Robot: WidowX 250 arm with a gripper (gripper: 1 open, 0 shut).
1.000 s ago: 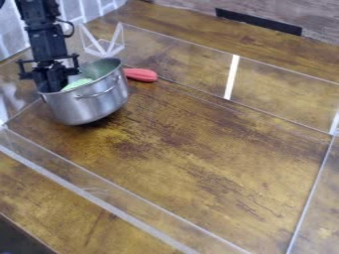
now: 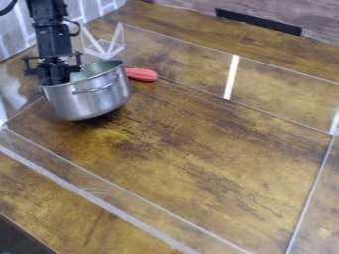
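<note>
A steel pot (image 2: pixel 95 99) with side handles stands at the left of the wooden table. My black gripper (image 2: pixel 56 73) reaches down at the pot's back left rim, its fingertips at or inside the pot; whether it is open or shut is hidden. Something light green (image 2: pixel 93 67) shows inside the pot, mostly hidden by the rim. A red handle-like object (image 2: pixel 141 74) lies just right of the pot.
Clear acrylic edging with white tape strips (image 2: pixel 232 76) borders the work area. The middle and right of the wooden surface (image 2: pixel 225 159) are bare. A dark object (image 2: pixel 259 22) lies at the back.
The gripper and pot have shifted very slightly; less of the green thing shows now. Otherwise little differs.
</note>
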